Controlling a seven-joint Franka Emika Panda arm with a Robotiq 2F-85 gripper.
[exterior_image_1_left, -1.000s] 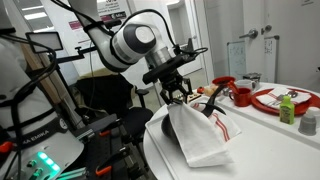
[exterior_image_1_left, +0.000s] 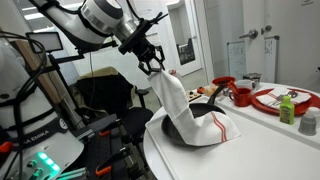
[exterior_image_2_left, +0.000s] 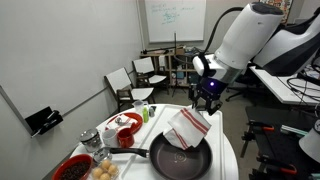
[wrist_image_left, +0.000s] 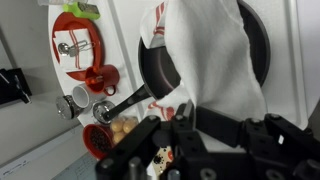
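A white towel with red stripes (exterior_image_1_left: 178, 112) hangs from my gripper (exterior_image_1_left: 156, 68), which is shut on its upper end. From there the cloth drops over the black frying pan (exterior_image_2_left: 180, 160), covering part of it. In exterior view 1 its striped lower end (exterior_image_1_left: 218, 128) drapes past the pan onto the white table. The wrist view shows the cloth (wrist_image_left: 205, 50) stretching away from the fingers across the pan (wrist_image_left: 158, 70). Where the fingers pinch the fabric is partly hidden by the cloth itself.
Beyond the pan stand a red tray (exterior_image_1_left: 285, 98), red cups (exterior_image_1_left: 240, 96), a green bottle (exterior_image_1_left: 287, 108) and a grey cup (exterior_image_1_left: 309, 122). A bowl of dark items (exterior_image_2_left: 74, 170) and several eggs (exterior_image_2_left: 103, 168) lie near the pan handle. The table's right front is clear in exterior view 1.
My gripper has risen and moved back toward the robot's base, pulling the towel's held end up. The towel now stretches taller, and its lower part has shifted off the table's front toward the pan.
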